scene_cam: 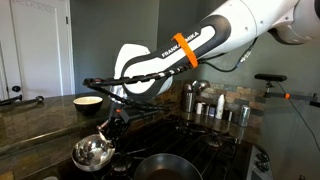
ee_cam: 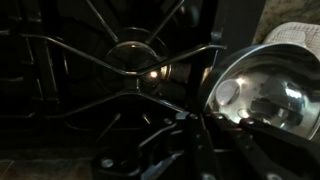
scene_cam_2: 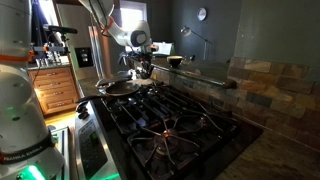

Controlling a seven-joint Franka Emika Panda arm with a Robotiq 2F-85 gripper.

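A shiny metal bowl (scene_cam: 92, 153) hangs tilted at the left of the stove in exterior view 1. My gripper (scene_cam: 112, 130) is shut on its rim. In the wrist view the bowl (ee_cam: 275, 88) fills the right side, its inside visible, and the gripper meets its near edge. The fingertips are dark and hard to make out there. A burner grate (ee_cam: 130, 70) lies below and to the left of the bowl. In exterior view 2 I cannot make out the bowl or the gripper clearly.
A dark pan (scene_cam: 167, 167) sits on the stove, right of the metal bowl. A dark bowl (scene_cam: 88, 106) with a pale top stands on the ledge behind. Bottles and canisters (scene_cam: 220, 107) stand at the back. The nearer burners (scene_cam_2: 170, 135) are bare.
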